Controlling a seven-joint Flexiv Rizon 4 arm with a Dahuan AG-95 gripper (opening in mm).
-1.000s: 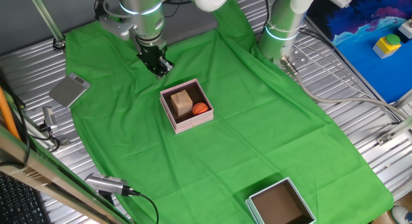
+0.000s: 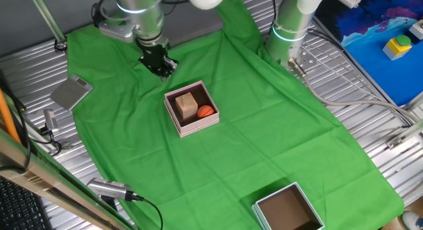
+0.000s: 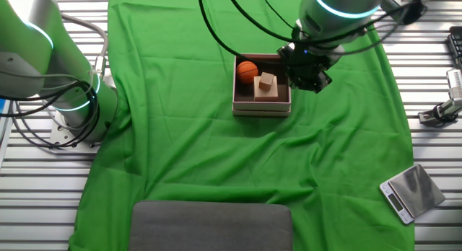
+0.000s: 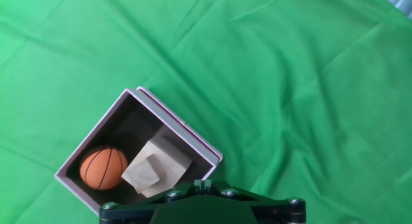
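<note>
A pinkish box point(image 2: 198, 128) with a dark inside stands on the green cloth. In it lie an orange basketball-patterned ball point(image 4: 103, 168) and a larger wooden block point(image 4: 168, 161). A small wooden cube point(image 3: 267, 81) rests on top of the larger block, as exterior view 2 and the wrist view show. My gripper point(image 2: 170, 72) hangs beside the box, on its far-left side in exterior view 1, apart from the objects. Along the bottom edge of the wrist view the gripper has its fingertips together, with nothing visible between them.
An empty box with a pale rim point(image 2: 260, 215) sits at the front of the cloth. A small scale point(image 2: 71, 92) lies at the cloth's left edge, and the base of my arm point(image 2: 288, 38) stands at the back right. Cloth between the two boxes is clear.
The arm's wrist has shifted slightly left in exterior view 1, while the gripper stays near the same spot. Both boxes and their contents have not moved.
</note>
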